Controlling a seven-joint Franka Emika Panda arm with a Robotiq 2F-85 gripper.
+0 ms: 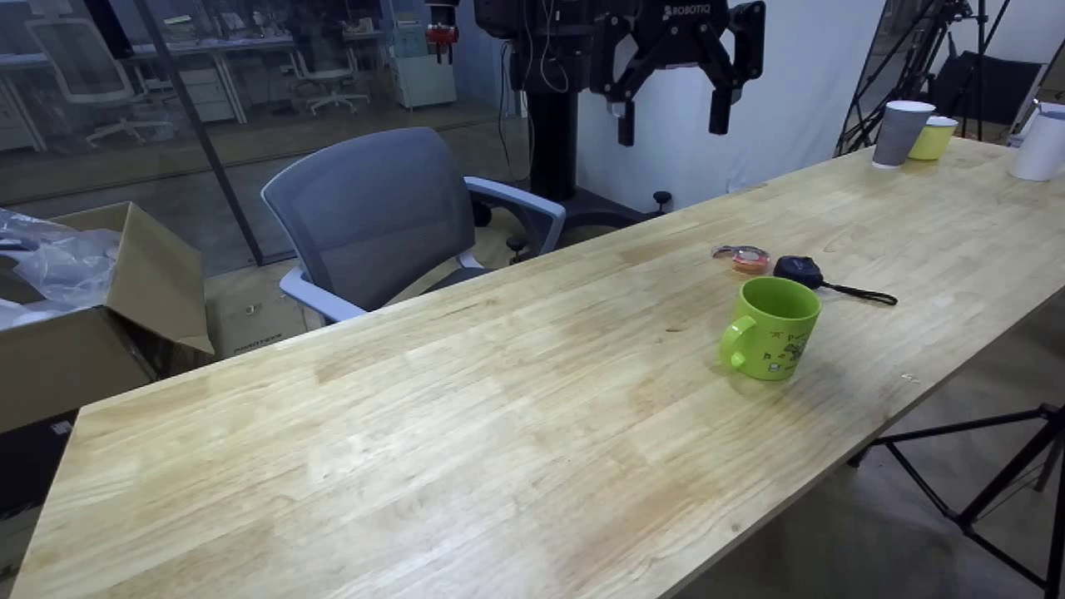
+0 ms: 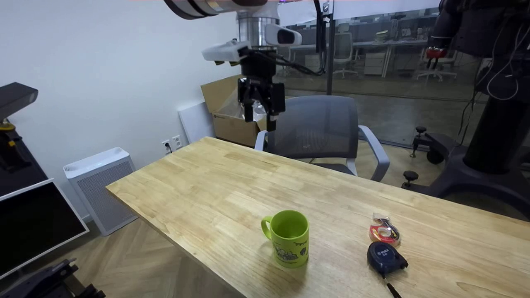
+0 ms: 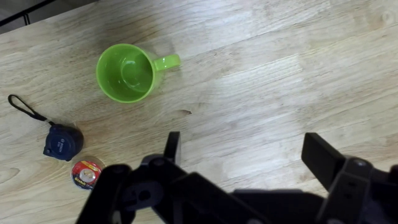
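Observation:
My gripper (image 1: 673,126) hangs well above the table, open, with nothing between its fingers. In the wrist view the gripper has its two fingertips wide apart over bare wood. A green mug (image 1: 773,329) stands upright on the table; from above the mug (image 3: 125,73) looks empty and lies ahead and left of the fingers. Its handle (image 3: 168,62) points toward the right of the wrist view. A dark blue tape measure (image 3: 64,142) with a black strap and a red tape roll (image 3: 85,174) lie left of the fingers.
At the table's far end stand a grey cup (image 1: 902,135), a yellow cup (image 1: 932,140) and a white container (image 1: 1042,148). An office chair (image 2: 314,129) is against one long side. The wooden table (image 1: 419,449) is bare beyond the mug's handle side.

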